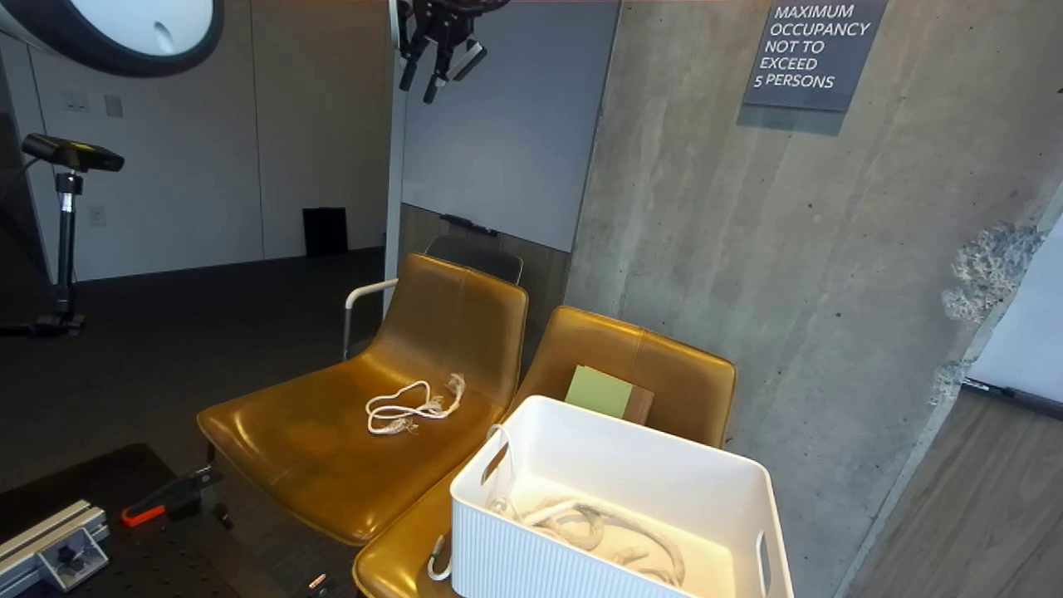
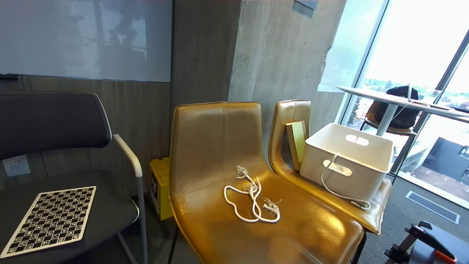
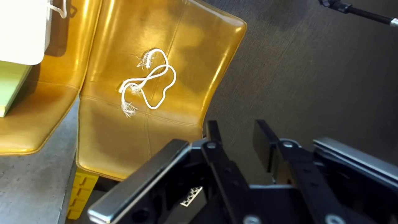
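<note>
A white rope (image 1: pixel 418 404) with frayed ends lies loosely looped on the seat of the left tan chair (image 1: pixel 289 438); the wrist view shows the same rope (image 3: pixel 151 77) to the left of the fingers and well below them. High above the chairs, against the whiteboard, hangs my gripper (image 1: pixel 418 85). Its two black fingers (image 3: pixel 264 143) are apart in the wrist view, with only dark floor showing between them. On the other tan chair stands a white bin (image 2: pixel 347 158) with more rope (image 1: pixel 588 523) inside. One strand (image 2: pixel 325 182) runs out over the bin's rim.
A green and brown box (image 1: pixel 603 394) leans behind the bin against the chair back. The dark chair (image 2: pixel 66 123) to the side carries a checkered board (image 2: pixel 50 220). A camera on a stand (image 1: pixel 70 154) is at the left. Open air surrounds my gripper.
</note>
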